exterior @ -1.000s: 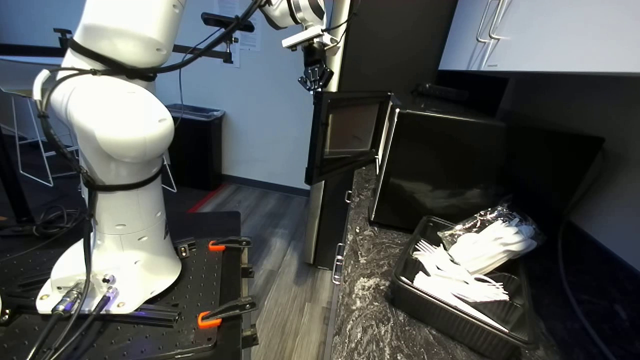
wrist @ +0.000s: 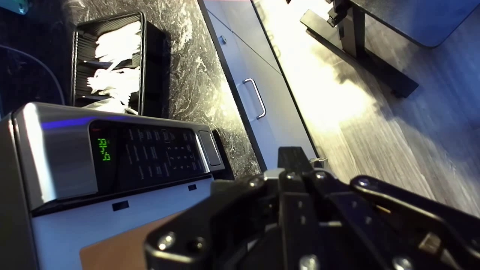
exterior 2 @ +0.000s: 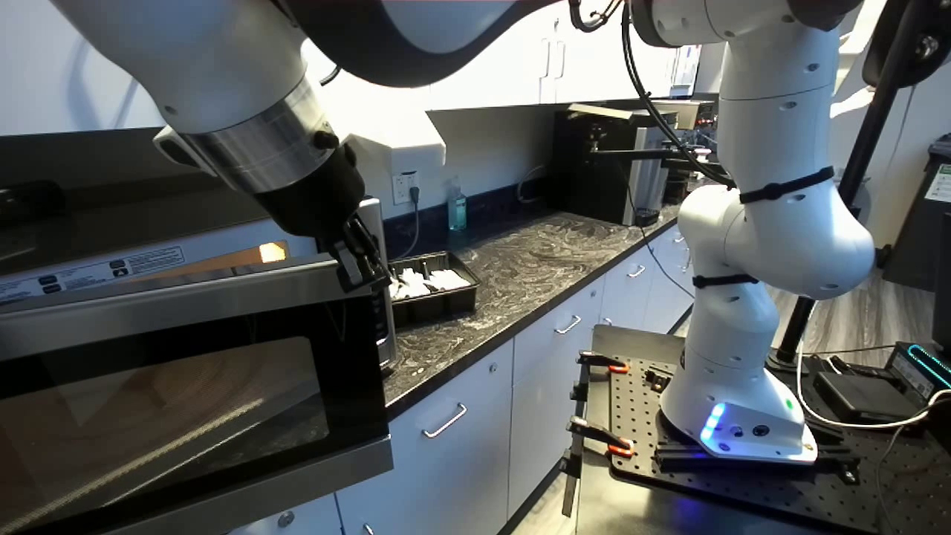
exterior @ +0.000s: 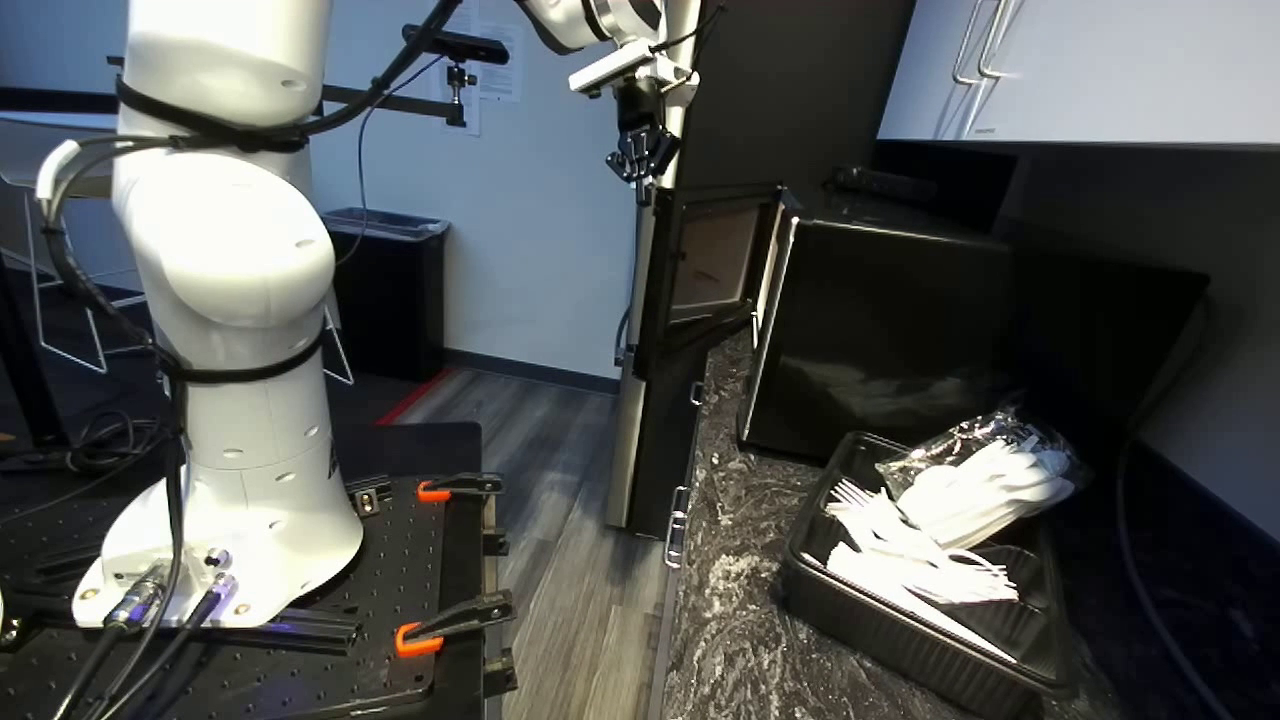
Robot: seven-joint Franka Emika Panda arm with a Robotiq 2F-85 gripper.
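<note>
The microwave door stands part open, its dark window facing exterior view 2. My gripper is at the free upper corner of that door, on its outer side. It is shut, and nothing shows between its fingers. In exterior view 1 the gripper overlaps the door's top outer corner, and whether it touches cannot be told for sure. The wrist view shows the shut gripper beside the microwave's control panel, with a lit green display. The door itself is mostly hidden there behind the gripper.
A black tray of white plastic cutlery sits on the dark marbled counter beside the microwave. A soap bottle stands farther along. White cabinets hang above the counter, and open floor lies in front.
The microwave door has swung some way toward the microwave's front, its free edge moving rightward in exterior view 1. My gripper has shifted slightly right and lower with it; the upper arm has leaned left.
</note>
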